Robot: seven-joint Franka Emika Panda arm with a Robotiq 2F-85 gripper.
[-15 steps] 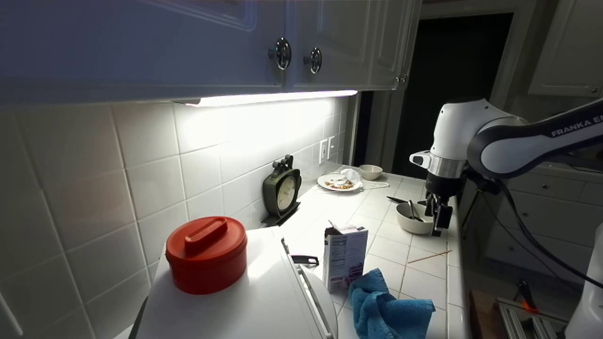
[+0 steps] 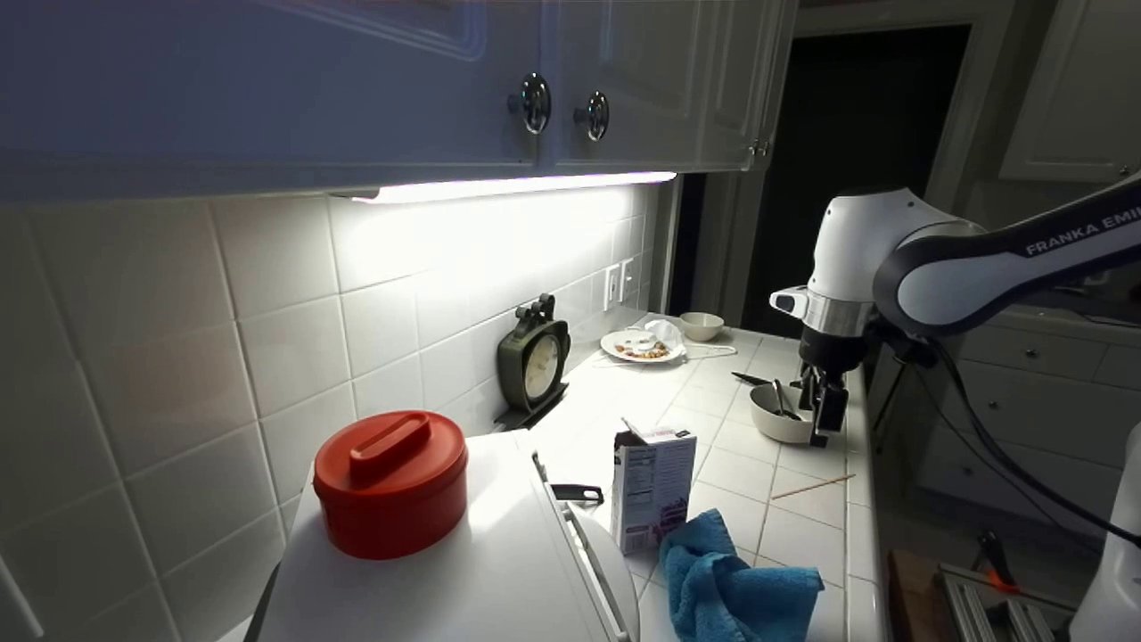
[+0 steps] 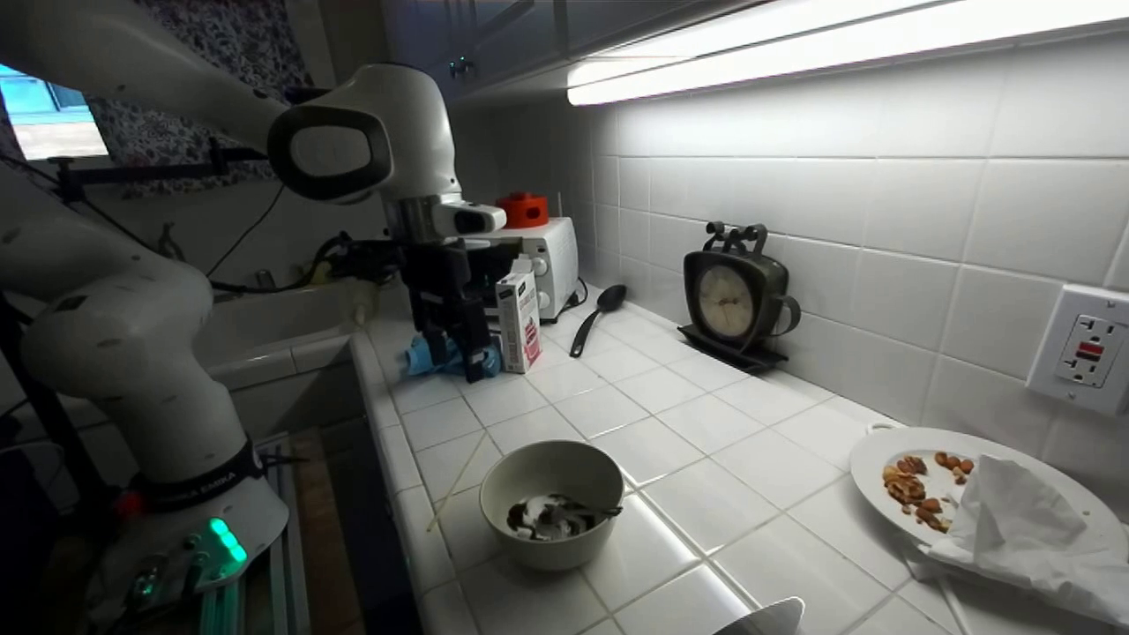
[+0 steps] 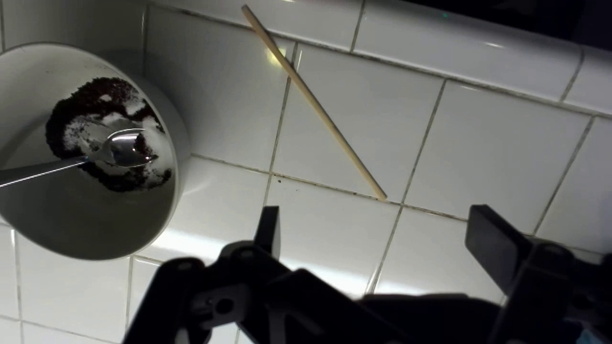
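Note:
My gripper is open above the white tiled counter, its two dark fingers wide apart with only tile showing between them. In the wrist view a thin wooden stick (image 4: 321, 112) lies on the tiles just beyond the fingertips, touched by neither. To its left is a pale bowl (image 4: 179, 134) holding dark and white powder, with a metal spoon (image 4: 123, 148) resting inside. Exterior view 2 has the bowl (image 3: 550, 466) nearest the camera and the gripper (image 3: 457, 354) farther back, in front of a carton (image 3: 520, 321).
A crumpled blue towel (image 2: 738, 583) lies beside the carton (image 2: 654, 487). A dark clock (image 3: 736, 296) stands against the wall, near a black spoon (image 3: 598, 317). A plate (image 3: 873, 457) with nuts and a napkin sits at the right. Mid-counter is mostly clear.
In exterior view 1 the arm and gripper have shifted slightly to the left. Bowl, stick, carton and towel have stayed in place.

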